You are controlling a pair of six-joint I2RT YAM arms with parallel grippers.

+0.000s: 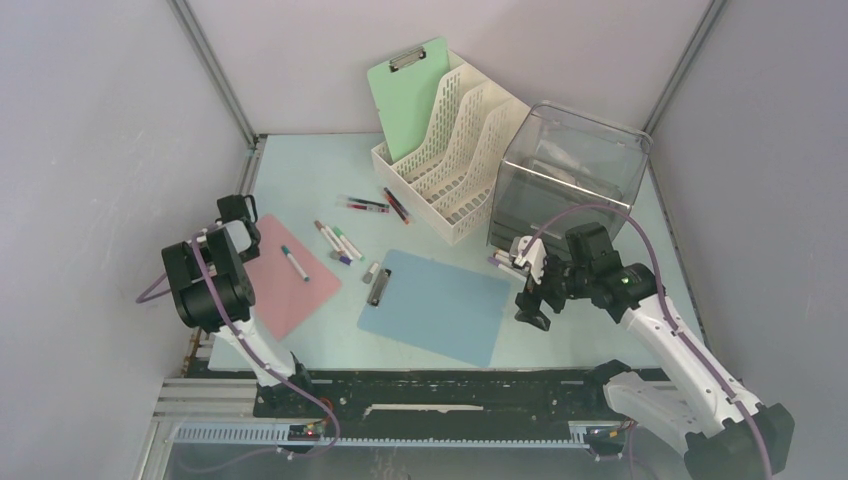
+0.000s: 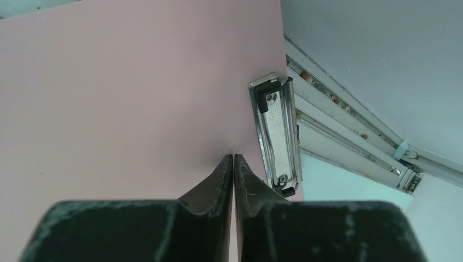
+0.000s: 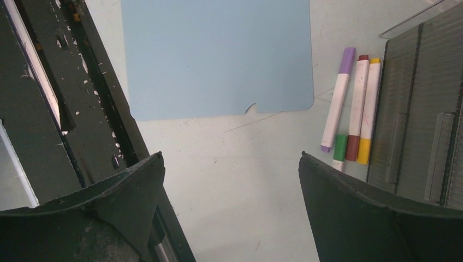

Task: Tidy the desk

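My left gripper is shut with nothing visible between its fingers, low over the pink clipboard [image 2: 125, 98] near its metal clip [image 2: 278, 131]. In the top view that clipboard [image 1: 290, 290] lies at the left with a teal marker [image 1: 295, 262] on it. My right gripper stands open at the right, near the blue clipboard [image 1: 433, 305] and several markers [image 3: 358, 103] beside a clear drawer box [image 1: 570, 165]. A green clipboard [image 1: 408, 105] stands in the white file organizer [image 1: 460, 215].
Loose markers [image 1: 338, 240] and pens [image 1: 395, 205] lie in the middle of the desk. The left wall is close beside the left arm. The front strip and back left corner of the desk [image 1: 300, 160] are clear.
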